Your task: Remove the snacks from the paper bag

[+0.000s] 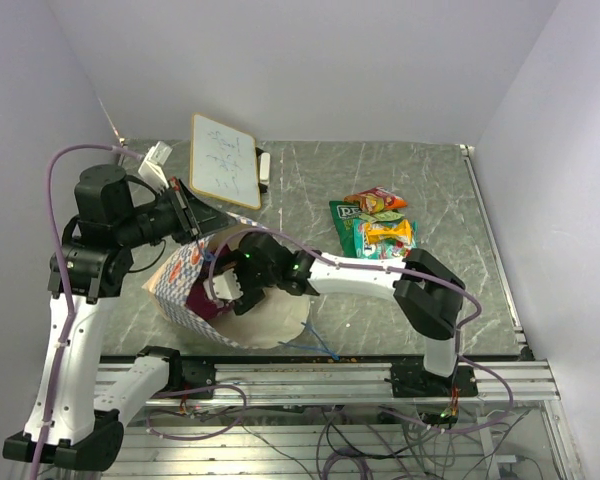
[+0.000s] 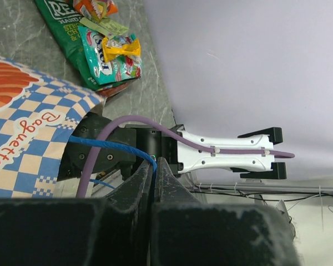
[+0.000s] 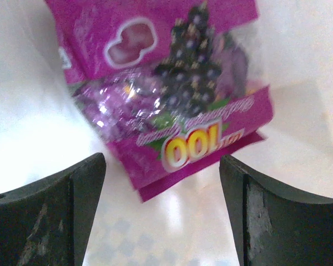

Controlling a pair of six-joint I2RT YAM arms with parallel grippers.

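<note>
The paper bag with blue-checked print lies open toward the front left. My left gripper is raised over it, shut on the blue cord handle in the left wrist view. My right gripper reaches inside the bag. Its fingers stand open in the right wrist view, with a purple snack pack printed with dark grapes just beyond them, nothing held.
Several snack packs lie in a pile at the back right. A whiteboard with a white eraser stands at the back left. The front right of the table is clear.
</note>
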